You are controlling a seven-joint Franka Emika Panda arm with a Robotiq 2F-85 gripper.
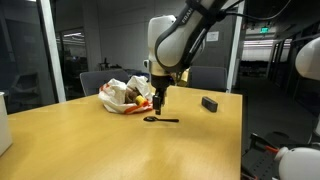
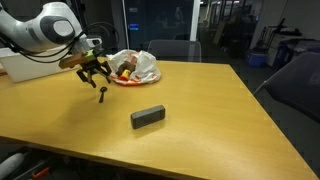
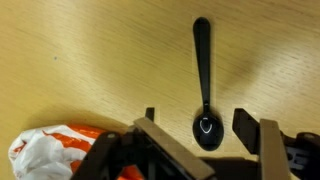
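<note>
A black spoon (image 3: 204,80) lies flat on the wooden table, its bowl end nearer my gripper in the wrist view. My two fingers stand apart, one on each side of the bowl in that view, with nothing held between them. In exterior view 1 the spoon (image 1: 160,120) is on the table just below the gripper (image 1: 158,105), a gap showing between them. From exterior view 2, the spoon (image 2: 102,95) appears under the gripper (image 2: 97,80).
Behind the spoon rests a white and orange bag (image 1: 122,94) with a yellow item (image 1: 141,99) at its opening. A dark grey block (image 2: 148,117) lies apart from them. The left part of the table (image 1: 70,140) is clear in exterior view 1.
</note>
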